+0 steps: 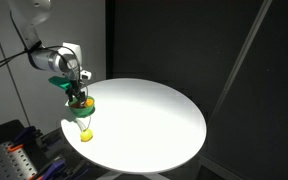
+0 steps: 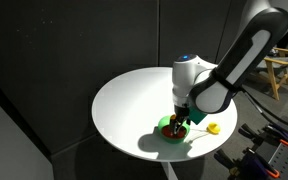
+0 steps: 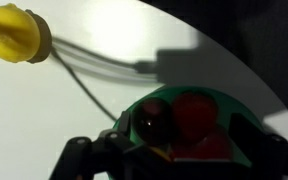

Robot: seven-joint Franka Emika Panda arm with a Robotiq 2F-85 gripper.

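A green bowl (image 1: 81, 111) stands near the left end of the white table, holding several round fruits. Red fruits (image 3: 196, 115) and a darker round one (image 3: 152, 118) fill much of the bowl in the wrist view, with a hint of orange below. My gripper is right over the bowl, its fingers apart around the fruits; whether it touches them cannot be told. A yellow object (image 3: 12, 33) lies on the table outside the bowl, at the upper left of the wrist view.
The white oval table (image 1: 154, 120) is bare over its middle and far end. Its curved edge passes close to the bowl. A wooden chair (image 2: 273, 70) stands in the background, away from the table.
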